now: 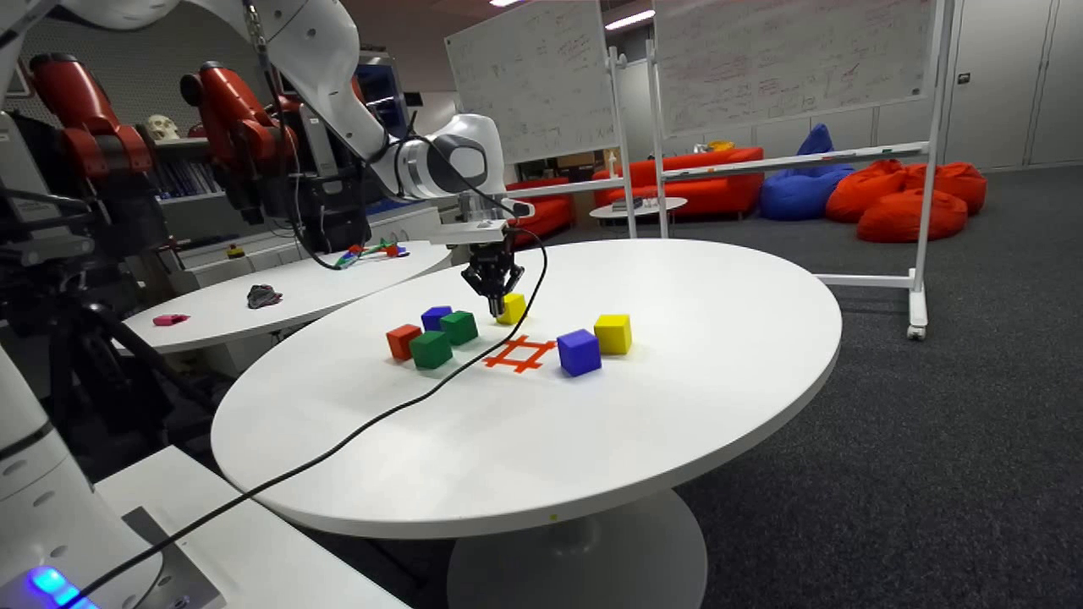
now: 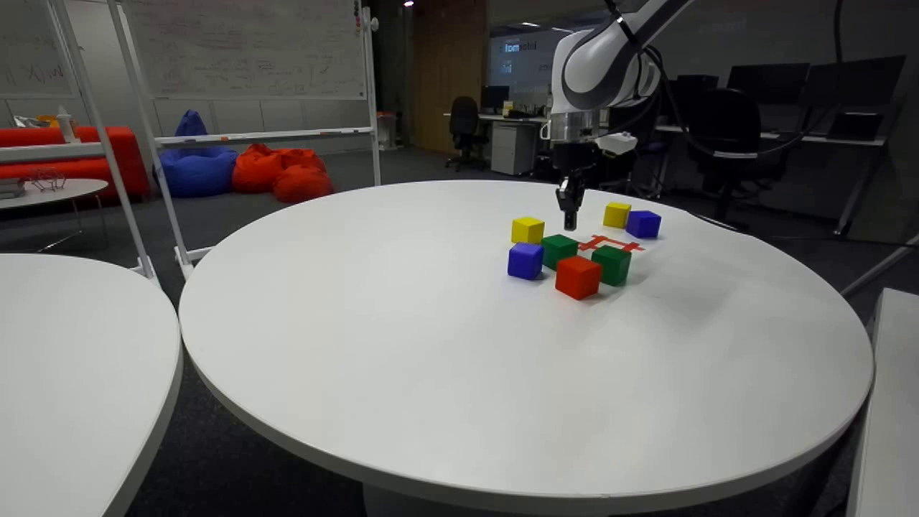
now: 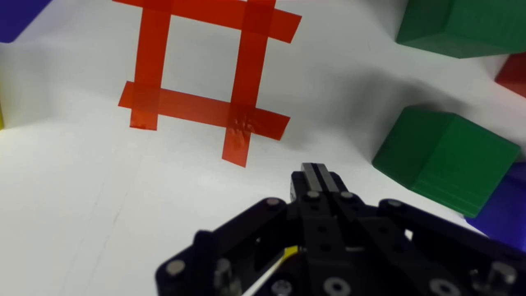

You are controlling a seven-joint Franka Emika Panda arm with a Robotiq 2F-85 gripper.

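My gripper (image 1: 497,308) is shut above the far side of the round table, its fingertips pressed together with nothing showing between them in the wrist view (image 3: 318,170). In exterior view 1, a yellow cube (image 1: 514,310) appears right beside the fingertips. Part of something yellow (image 3: 291,251) shows through the gripper's frame. A red tape square (image 3: 194,106) with crossing ends is stuck to the tabletop, ahead of the fingertips. On one side of it are two green cubes (image 1: 431,350) (image 1: 459,326), a red cube (image 1: 403,342) and a blue cube (image 1: 436,318).
Across the tape, another blue cube (image 1: 579,353) stands close to a second yellow cube (image 1: 615,334). The tape square is empty. A black cable (image 1: 391,411) hangs across exterior view 1. Much of the white table (image 2: 370,345) is bare.
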